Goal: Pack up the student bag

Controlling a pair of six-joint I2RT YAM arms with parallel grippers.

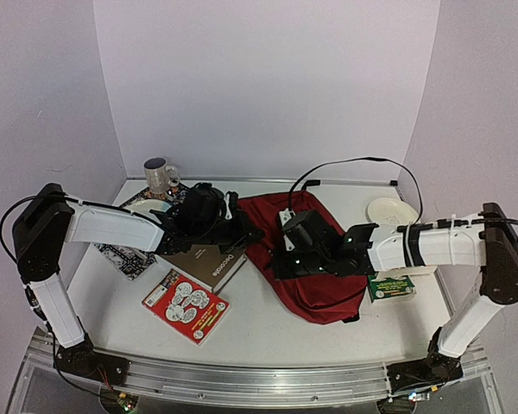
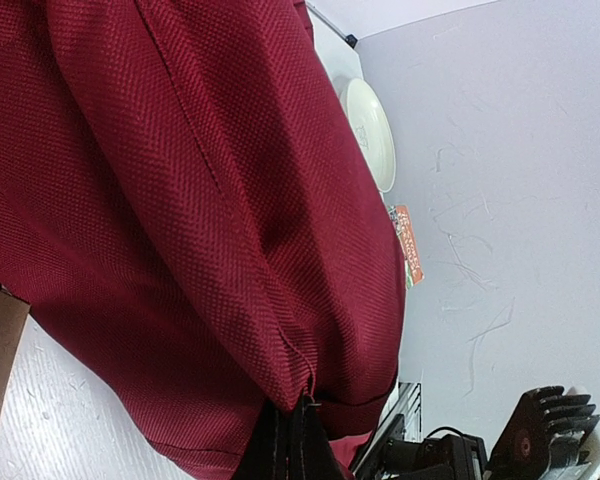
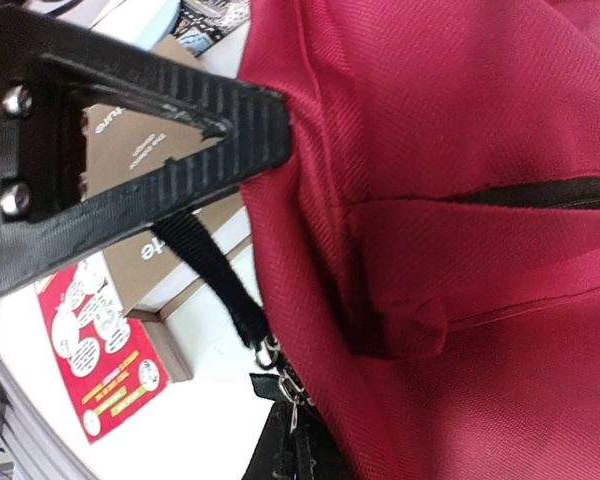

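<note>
The red bag (image 1: 315, 297) lies flat in the middle of the table, with a dark zipper opening (image 3: 540, 192) in the right wrist view. At its left edge, my left gripper is shut on a fold of the bag's fabric. The ridged finger (image 3: 250, 130) of that left gripper also presses against the bag edge. Just beside it, my right gripper is shut with its tips at a small metal zipper pull (image 3: 288, 382). A black strap (image 3: 212, 272) runs to the zipper slider. In the top view both gripper tips are partly hidden by the arms.
Left of the bag lie a brown book (image 1: 209, 266), a red book (image 1: 186, 305) and a black-and-white patterned item (image 1: 125, 258), with a mug (image 1: 157, 176) behind. A white plate (image 1: 390, 210) and a green box (image 1: 390, 287) are at the right. Front table space is clear.
</note>
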